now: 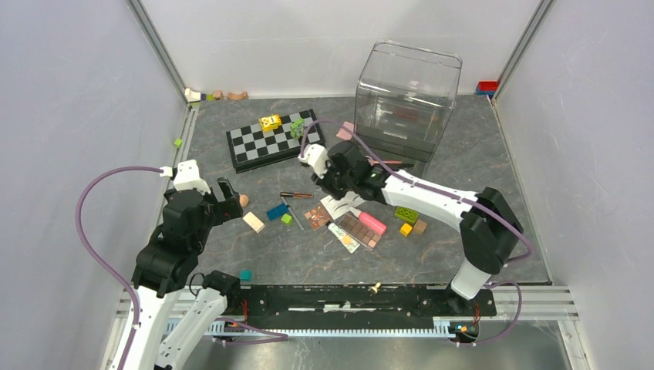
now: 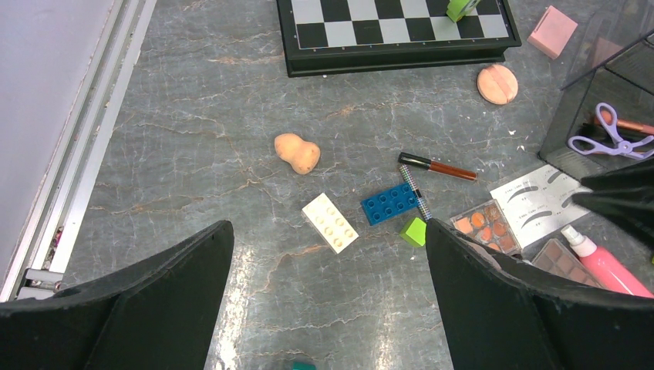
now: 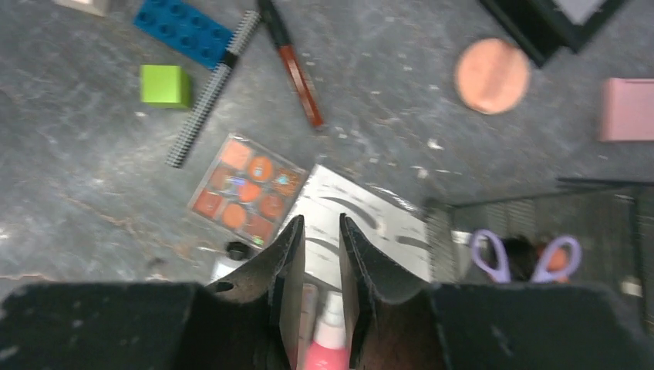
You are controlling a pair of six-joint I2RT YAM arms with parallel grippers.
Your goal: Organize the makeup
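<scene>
A clear organizer (image 1: 405,92) stands at the back right; its open tray holds purple scissors (image 3: 497,266) and brushes. My right gripper is over the makeup, its tips slightly apart with nothing visible held. Below lie an eyebrow stencil sheet (image 2: 540,204), an orange palette (image 1: 316,217), a brown palette (image 1: 359,231), a pink bottle (image 1: 369,222), a tube (image 1: 343,239) and a pencil (image 1: 295,195). A round compact (image 2: 497,83) and pink item (image 2: 551,31) sit near the chessboard. My left gripper stands open at the left, holding nothing.
A chessboard (image 1: 254,154) with toys is at the back. Several blocks, like the blue one (image 2: 385,206), and a potato-shaped piece (image 2: 297,152) lie around. Bare grey table is at the left front and far right. Walls border both sides.
</scene>
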